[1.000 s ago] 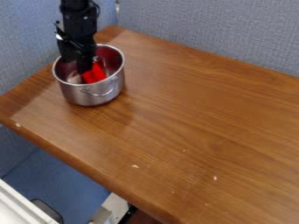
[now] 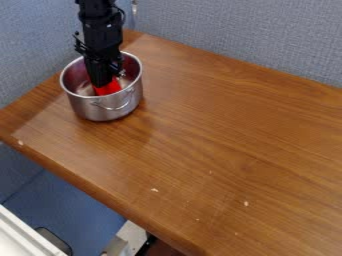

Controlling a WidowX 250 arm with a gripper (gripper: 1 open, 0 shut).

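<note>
A steel pot point(image 2: 102, 106) stands near the left edge of the wooden table, with a red object point(image 2: 107, 86) inside it. My black gripper point(image 2: 98, 76) reaches down into the pot from above, over the red object and partly hiding it. Its fingertips are too dark and small to show whether anything is between them.
The wooden table point(image 2: 227, 140) is clear to the right and in front of the pot. Grey-blue padded walls point(image 2: 254, 30) rise behind and to the left. A white tray edge point(image 2: 20, 238) shows at the bottom left, below the table.
My gripper has shifted a little to the right and over the red object, which is now more covered by it. The pot stands where it was.
</note>
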